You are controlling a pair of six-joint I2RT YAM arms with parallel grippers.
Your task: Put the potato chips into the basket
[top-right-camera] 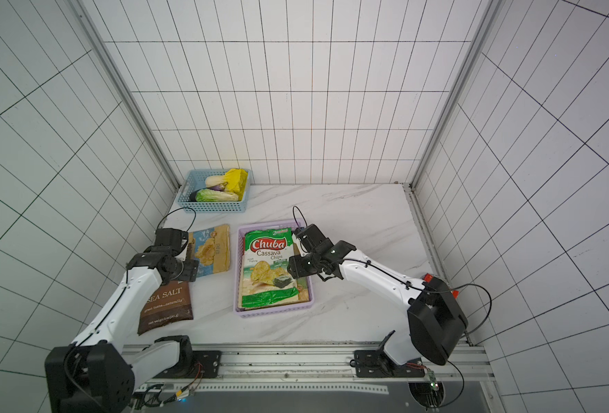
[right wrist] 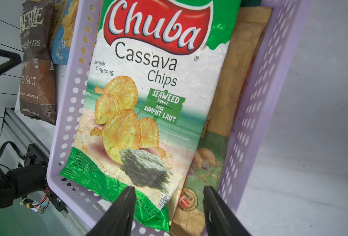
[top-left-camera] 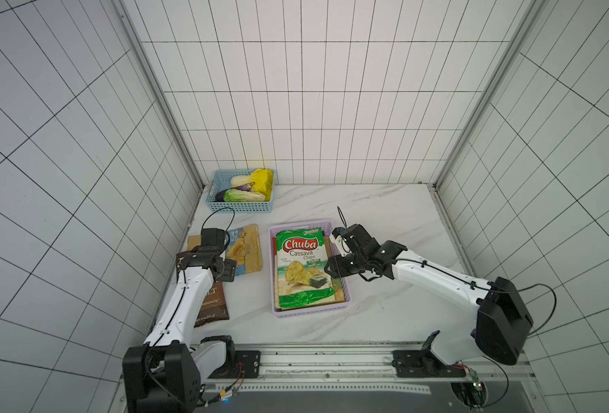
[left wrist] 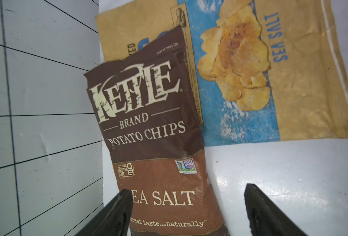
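Observation:
A purple basket (top-left-camera: 347,297) stands mid-counter, holding a green-and-white Chuba chips bag (top-left-camera: 301,268) on top of other packets. To its left lie a brown Kettle potato chips bag (left wrist: 154,133) and a tan-and-blue chips bag (left wrist: 237,74); the brown bag's upper part overlaps the tan one. Over the lower part of the Kettle bag, my left gripper is open, its fingers wide apart. My right gripper hangs over the basket's right side, above the lower end of the Chuba bag. Its fingers are apart with nothing visibly gripped.
A blue basket (top-left-camera: 220,204) with vegetables and a yellow bag sits at the back left. The left tiled wall (left wrist: 52,118) runs close beside the Kettle bag. Bare counter (top-left-camera: 401,213) extends right of the purple basket.

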